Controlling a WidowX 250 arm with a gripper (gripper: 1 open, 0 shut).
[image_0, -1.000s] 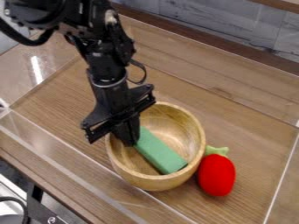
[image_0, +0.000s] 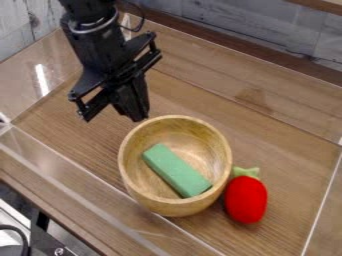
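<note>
A pale wooden bowl (image_0: 147, 195) holds a green block (image_0: 178, 169) lying lengthwise inside it. A red tomato-like object (image_0: 246, 200) with green leaves lies just right of the bowl. My black gripper (image_0: 120, 92) is raised above and behind the bowl's left rim, apart from the block. It looks shut, with nothing visible between its fingers.
The wooden tabletop (image_0: 267, 120) is otherwise clear to the right and behind the bowl. A raised wooden edge runs along the back right. A cable lies at the bottom left corner.
My gripper has risen from over the bowl toward the upper left, away from the green block. The block stays in the bowl.
</note>
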